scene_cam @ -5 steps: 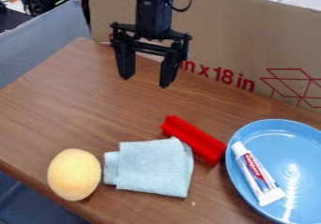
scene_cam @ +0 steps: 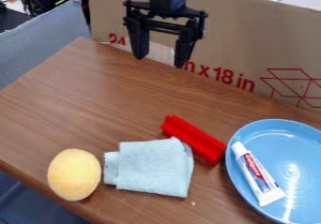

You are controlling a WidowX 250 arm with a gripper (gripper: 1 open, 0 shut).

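Note:
My black gripper [scene_cam: 162,42] hangs open above the back of the wooden table, in front of the cardboard, with nothing between its fingers. A red block [scene_cam: 193,137] lies right of center. A folded light blue cloth [scene_cam: 150,169] is at the front, with a yellow rounded object [scene_cam: 74,176] to its left. On the blue plate [scene_cam: 292,153] at the right lies a white toothpaste tube [scene_cam: 257,175].
A large cardboard panel [scene_cam: 257,50] stands behind the table [scene_cam: 88,101]. The back and left of the tabletop are clear. A grey surface lies beyond the left edge.
The gripper has risen and shifted slightly right over the last second. The objects on the table have not moved.

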